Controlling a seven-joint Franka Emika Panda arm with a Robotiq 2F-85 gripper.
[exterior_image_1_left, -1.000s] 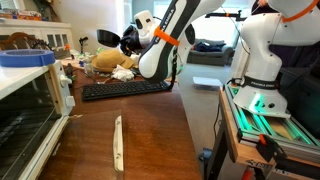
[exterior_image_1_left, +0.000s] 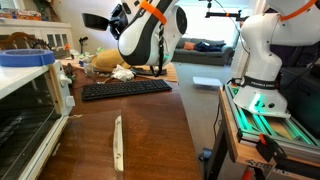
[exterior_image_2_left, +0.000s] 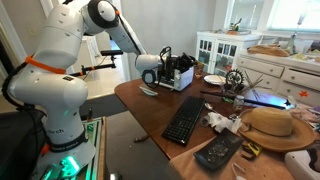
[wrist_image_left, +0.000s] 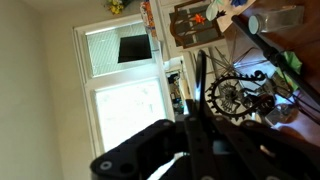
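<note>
In exterior view 1 my gripper (exterior_image_1_left: 118, 20) is raised above the far part of the table. A black object (exterior_image_1_left: 96, 21) sticks out to the left of it, high over the keyboard's far left side. Seen from the wrist, the gripper is shut on a thin dark edge (wrist_image_left: 201, 78) that stands up between its fingers. The object's full shape is not clear from there. In exterior view 2 the arm reaches toward the table's far end, and the gripper is hard to make out against the dark clutter.
A black keyboard (exterior_image_1_left: 125, 88) lies below, with a white cloth (exterior_image_2_left: 218, 122) and a tan hat (exterior_image_2_left: 272, 122) close by. At the left stands an oven-like box (exterior_image_1_left: 22, 115) with a blue-rimmed container (exterior_image_1_left: 27, 58) on top. A light wooden strip (exterior_image_1_left: 118, 150) lies on the brown tabletop.
My gripper and the black object have risen and shifted left in exterior view 1. The things on the table have stayed in place.
</note>
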